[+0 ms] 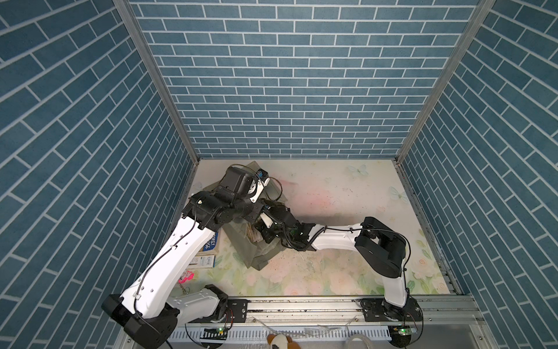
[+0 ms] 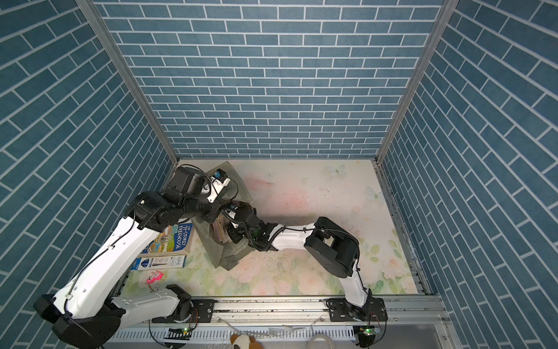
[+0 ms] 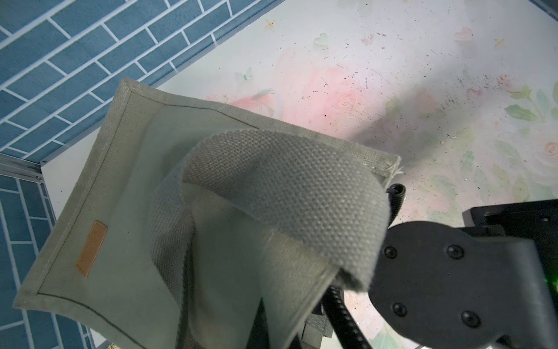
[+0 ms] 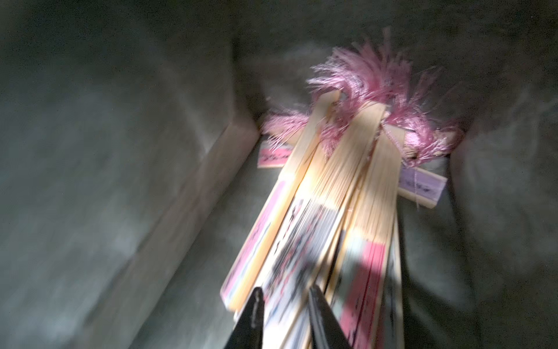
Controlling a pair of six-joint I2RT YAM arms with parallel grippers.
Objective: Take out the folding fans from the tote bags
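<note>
A grey-green canvas tote bag (image 3: 116, 192) lies on its side at the left of the table. My left gripper is at its top edge, mostly hidden by cloth and strap; the overhead views do not show its fingers clearly. Inside the bag, several folding fans (image 4: 360, 174) with pink tassels (image 4: 372, 69) lie in a bundle. My right gripper reaches into the bag over the lower part of that bundle, its fingertips apart, part open, with no fan clearly held.
A book (image 2: 174, 238), a white-and-blue box (image 2: 159, 261) and a pink trinket (image 2: 154, 277) lie left of the bag. The middle and right of the table are clear apart from my right arm.
</note>
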